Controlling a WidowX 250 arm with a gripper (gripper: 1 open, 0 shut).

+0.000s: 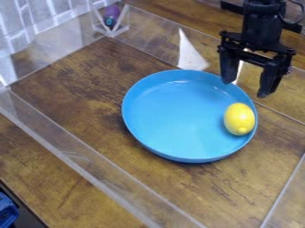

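Note:
A black gripper (248,71) hangs at the upper right of the camera view, fingers apart and pointing down, above and behind the rim of a blue plate (173,116). On the plate's right side lies a yellow egg-shaped object (240,118), a little below the gripper and apart from it. A white pointed object (188,52) stands behind the plate, left of the gripper.
Clear plastic walls edge the wooden table (71,89). A small teal and purple object (112,16) sits in the top-left corner, and a blue object (10,214) at the bottom left. The left of the table is clear.

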